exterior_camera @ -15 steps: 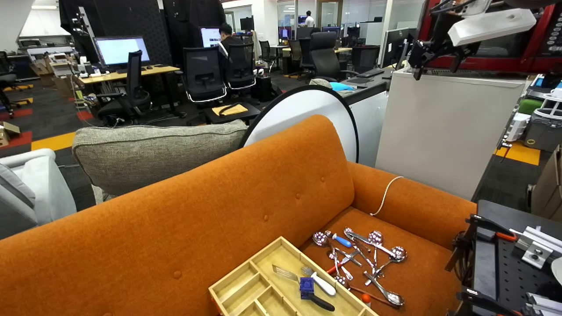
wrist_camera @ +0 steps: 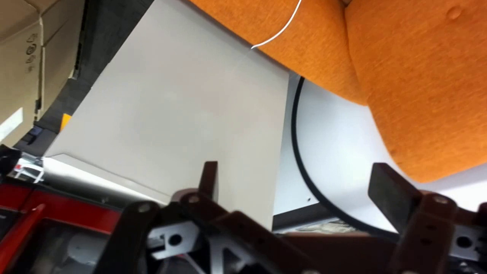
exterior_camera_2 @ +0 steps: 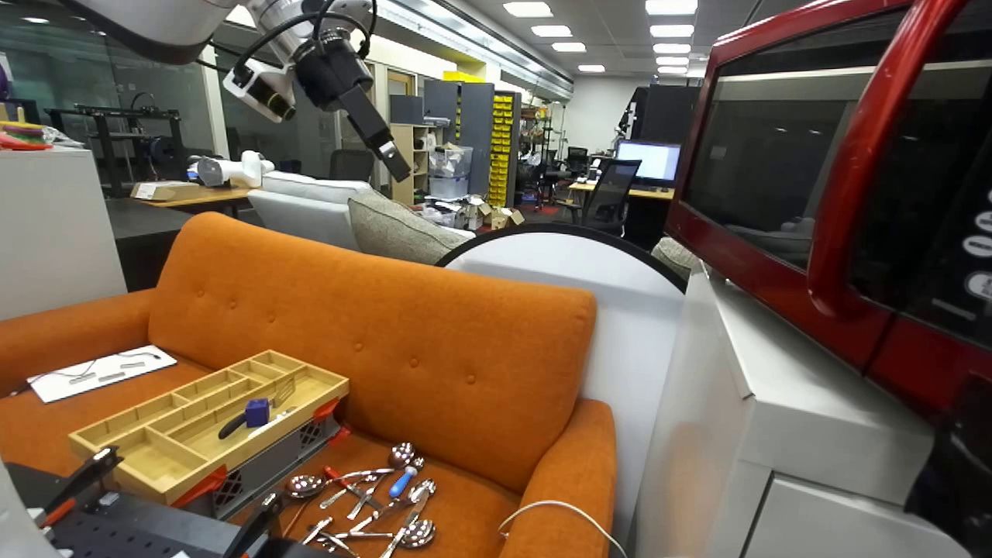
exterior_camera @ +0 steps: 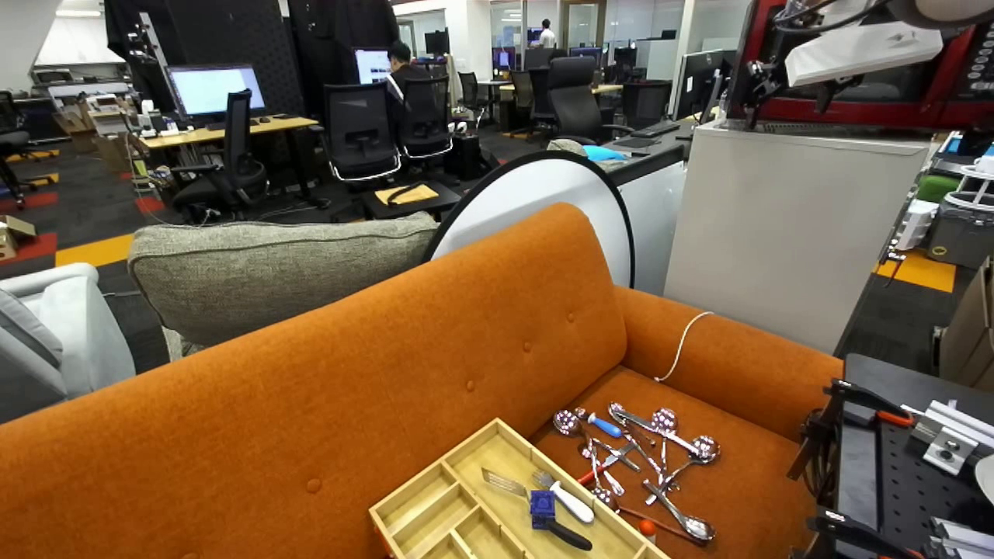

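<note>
My gripper stands open in the wrist view, with nothing between its widely spaced fingers. Exterior view 2 has it (exterior_camera_2: 394, 160) raised high above the orange sofa, far from the utensils. A wooden divided tray (exterior_camera_2: 146, 477) sits at the sofa's front. Inside lie a blue block (exterior_camera_2: 257, 412), a black-handled utensil (exterior_camera: 568, 536) and a white-handled fork (exterior_camera: 572, 504). On the seat beside the tray is a loose heap of metal ladles, spoons and tongs (exterior_camera: 685, 522), with a blue-handled utensil (exterior_camera: 606, 425) among them.
A red microwave (exterior_camera_2: 790, 177) stands on a grey cabinet (exterior_camera: 792, 233), close to the arm. A round white reflector (exterior_camera: 559, 214) leans behind the sofa. A white cord (exterior_camera: 681, 345) hangs over the sofa arm. A black perforated table (exterior_camera: 894, 466) borders the seat.
In exterior view 1 my gripper has risen a little and turned, its fingers now higher against the microwave. The tray and utensils have not moved.
</note>
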